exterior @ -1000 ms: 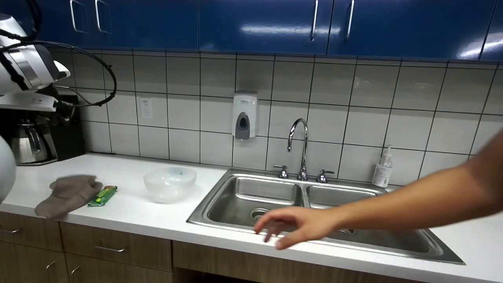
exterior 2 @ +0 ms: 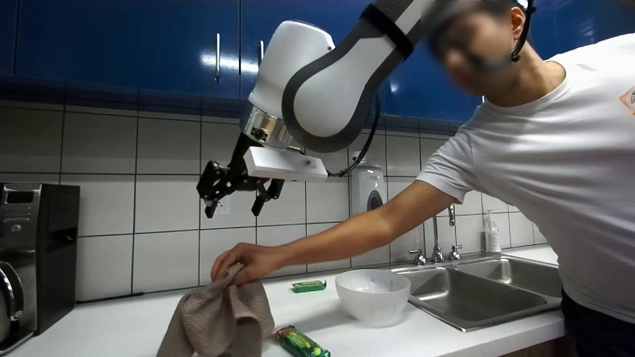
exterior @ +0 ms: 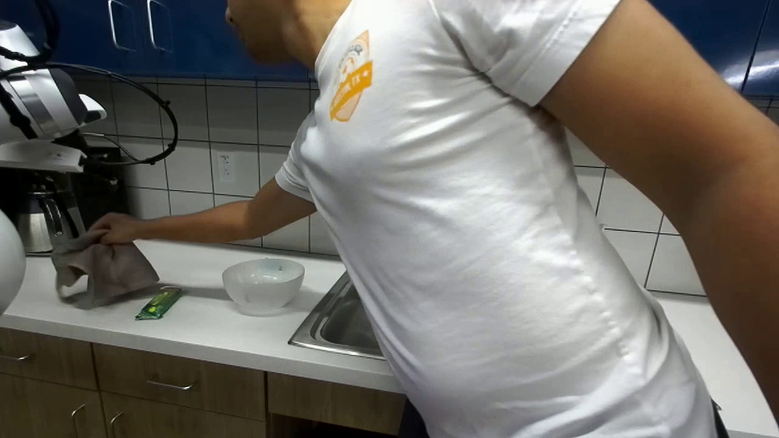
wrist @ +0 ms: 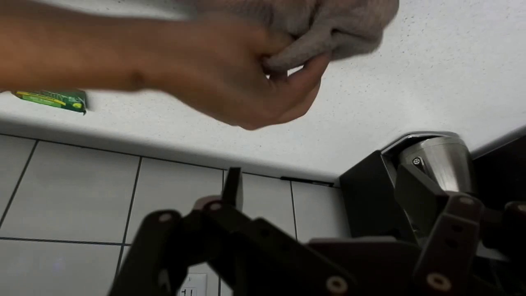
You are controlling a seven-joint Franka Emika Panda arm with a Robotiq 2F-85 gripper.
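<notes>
My gripper (exterior 2: 235,212) is open above the counter in exterior view 2, with nothing between its fingers. In the wrist view the same gripper has its two fingers wide apart, in front of the tiled wall. Below it, a person's hand (exterior 2: 253,262) holds up a grey-brown cloth (exterior 2: 223,312), whose lower part hangs toward the counter. A green packet (exterior 2: 299,343) lies beside the cloth, and a second green packet (exterior 2: 309,286) lies farther back. To the right of the packets stands a frosted white bowl (exterior 2: 373,297).
A person (exterior: 475,219) leans across the counter, covering most of the sink (exterior: 343,321) in exterior view 1. The coffee maker (exterior 2: 35,256) stands at the left end. Blue cabinets (exterior 2: 131,47) hang overhead.
The person has stepped in and lifted the cloth, which was lying on the counter over its front edge. The bowl and the front packet stay in place; the arm has hardly moved.
</notes>
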